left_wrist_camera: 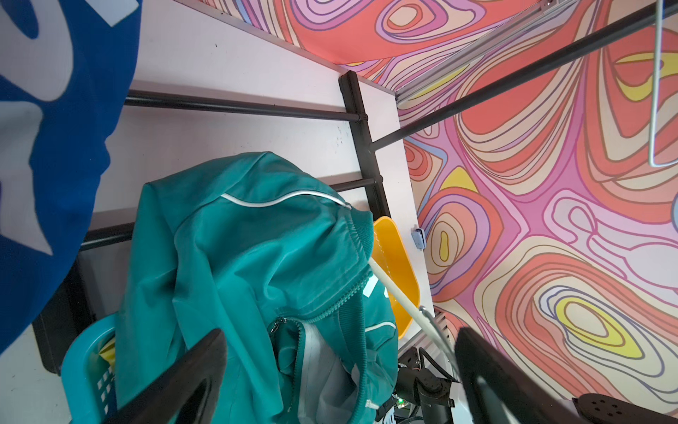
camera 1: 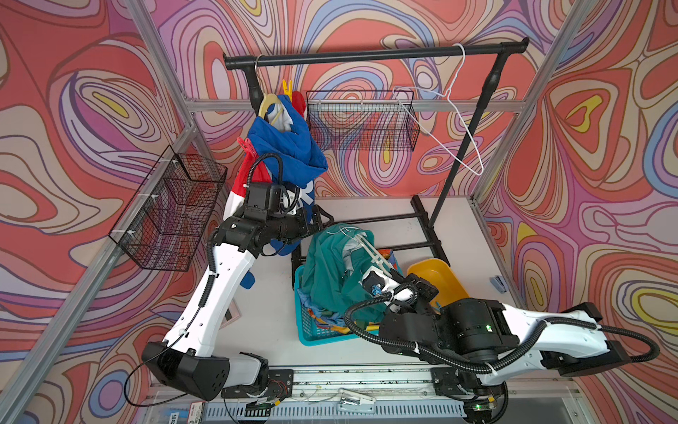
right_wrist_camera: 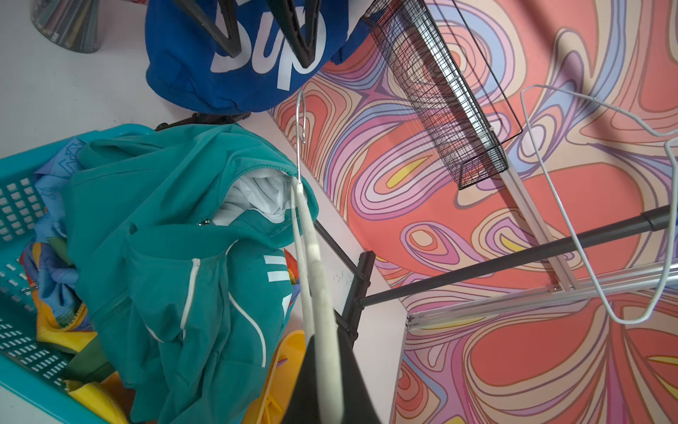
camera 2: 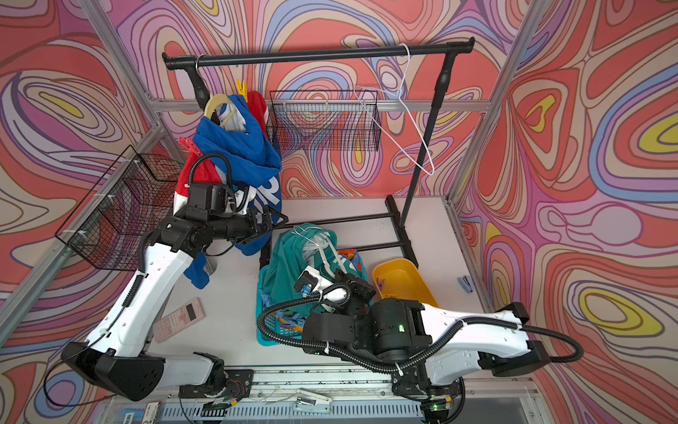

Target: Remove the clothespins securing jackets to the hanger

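Red clothespins (camera 1: 246,147) and yellow clothespins (camera 1: 286,87) sit on the blue and red jackets (camera 1: 282,148) hanging at the rack's left. My left gripper (camera 1: 317,222) is open, in front of the blue jacket's lower part, above a teal jacket (left_wrist_camera: 247,268) in the basket. My right gripper is shut on a cream hanger (right_wrist_camera: 307,247), which leans up from the teal jacket with its metal hook on top.
A blue basket (right_wrist_camera: 21,205) holds mixed clothing. A yellow tray (camera 1: 441,279) lies to its right. An empty white hanger (camera 1: 474,141) hangs at the rack's right. Wire baskets (camera 1: 169,205) are on the left and back walls.
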